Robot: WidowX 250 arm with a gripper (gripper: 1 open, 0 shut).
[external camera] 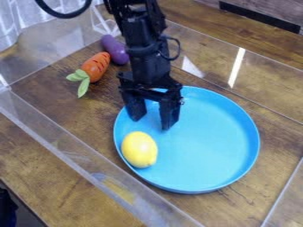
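My black gripper [151,110] hangs from the top centre, open, its fingers low over the back left part of a blue round dish [208,155]. A yellow egg-shaped object [140,149] lies in the front left of the dish, in front of the gripper. An orange carrot with a green top [95,69] and a purple object [113,50], perhaps an eggplant, lie on the wooden surface behind and left of the dish. What is directly behind the arm is hidden.
The wooden table [243,89] is otherwise clear at the right and back. A clear plastic-like edge runs diagonally along the left and lower part of the view.
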